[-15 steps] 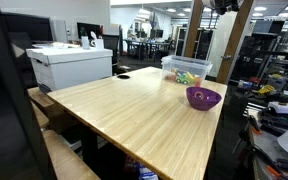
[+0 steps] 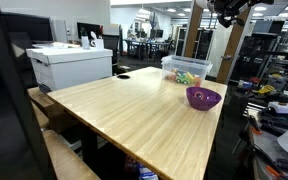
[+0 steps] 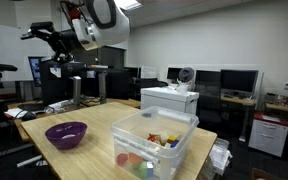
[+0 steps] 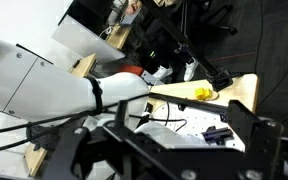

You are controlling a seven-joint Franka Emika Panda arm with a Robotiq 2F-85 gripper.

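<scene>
A purple bowl (image 2: 204,98) sits near the table's edge in exterior view 1, with a small item inside it. A clear plastic bin (image 3: 156,126) with several coloured items in it stands on the table in exterior view 2, beside the purple bowl (image 3: 66,136). High above the table, away from both, hangs my gripper (image 2: 232,14). In the wrist view the dark fingers (image 4: 249,122) stand apart with no object visible between them.
The wooden table (image 2: 134,105) is mostly bare. White cabinets (image 2: 72,68) stand behind its far end. In exterior view 2, desks with monitors (image 3: 238,82) are farther back.
In exterior view 1, my gripper at the top right has come lower and more of it shows. The bowl and bin have stayed in place.
</scene>
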